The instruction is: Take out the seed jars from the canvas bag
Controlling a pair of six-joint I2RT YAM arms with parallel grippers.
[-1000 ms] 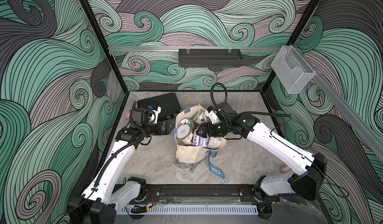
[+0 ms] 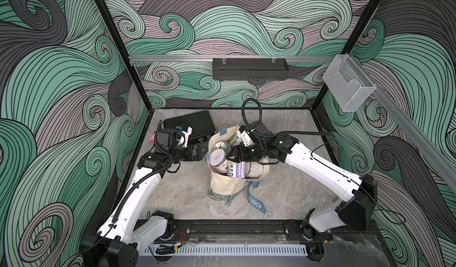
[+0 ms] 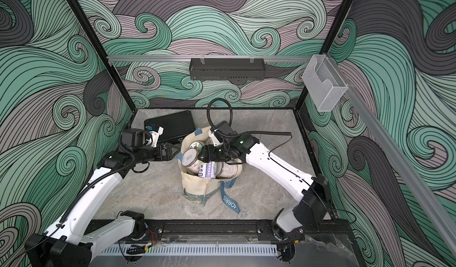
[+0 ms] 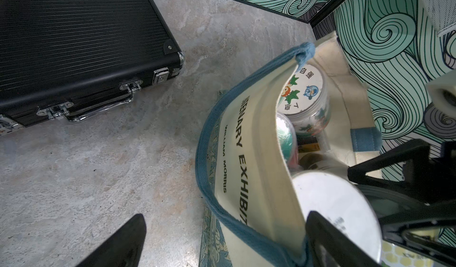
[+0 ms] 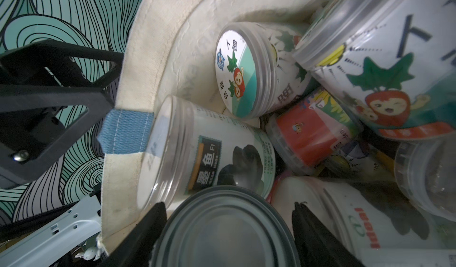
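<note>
The canvas bag (image 2: 223, 186) stands mid-table, packed with seed jars: a large white-lidded jar (image 3: 190, 157), a radish-label jar (image 5: 237, 72), a black-label jar (image 5: 218, 157), a small red jar (image 5: 308, 129) and others. My right gripper (image 2: 235, 154) is over the bag's mouth, its fingertips on either side of a round lid (image 5: 225, 224) at the bottom of its wrist view; whether they grip it I cannot tell. My left gripper (image 2: 201, 154) stands open just left of the bag, nothing between its fingers, one fingertip by the bag's rim.
A black case (image 4: 80, 43) lies at the back left of the table. A blue strap (image 2: 256, 202) hangs from the bag onto the table toward the front. The table (image 2: 304, 186) is clear right of the bag and at the front left.
My right gripper has moved leftward over the bag, toward the large white-lidded jar, with its arm following. The left arm has not moved.
</note>
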